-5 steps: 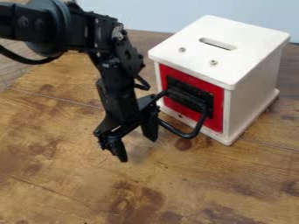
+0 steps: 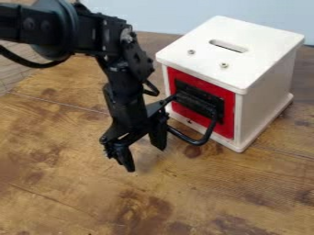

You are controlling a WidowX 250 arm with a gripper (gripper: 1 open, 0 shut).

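Observation:
A white wooden box (image 2: 262, 87) stands at the right, with a slot and two bolts on top and a red front panel (image 2: 227, 127) holding a black fixture with a bent black handle (image 2: 196, 140) that juts out toward the arm. My black gripper (image 2: 143, 152) points down just left of the handle, low over the wooden table, its fingers apart with nothing visible between them. Whether it touches the handle is unclear.
The bare wooden table (image 2: 98, 202) fills the foreground and left. A pale wall runs along the back right. A cable loops behind the arm at the upper left.

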